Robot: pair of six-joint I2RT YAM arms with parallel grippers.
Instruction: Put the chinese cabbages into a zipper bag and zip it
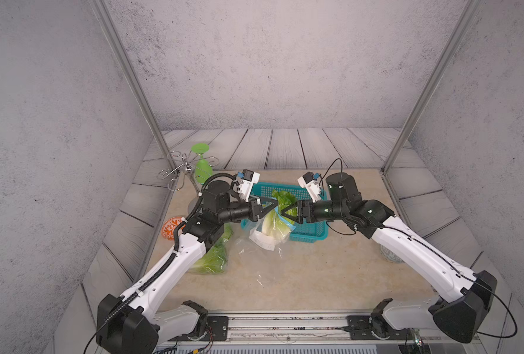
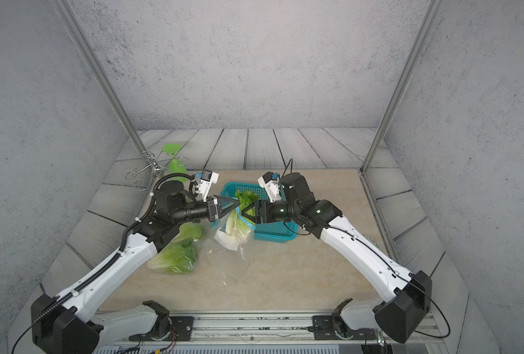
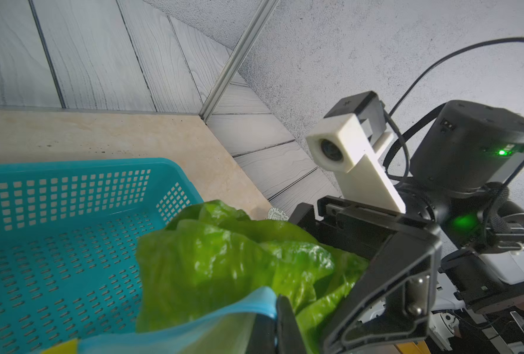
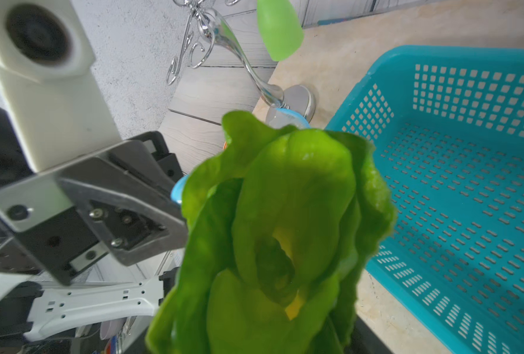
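A Chinese cabbage [image 1: 270,225] sits mostly inside a clear zipper bag [image 2: 236,236], white base down, its green leafy top [image 4: 297,194] sticking out of the blue-edged mouth. My left gripper is shut on the blue zip edge [image 3: 256,303] beside the leaves. Facing it from the right, my right gripper [image 1: 284,212] has its fingers apart at the bag's mouth, against the leafy top. The leaves hide its fingertips in the right wrist view, so whether they touch the bag edge is unclear. Another bagged cabbage [image 2: 176,256] lies on the table at left.
Behind the bag stands a teal basket [image 3: 67,171], empty where it shows. A metal stand [image 4: 232,35] and a green object [image 4: 278,29] are at the back left, with an orange round item [image 1: 171,227] below. The front right table is clear except for a see-through item at the right edge.
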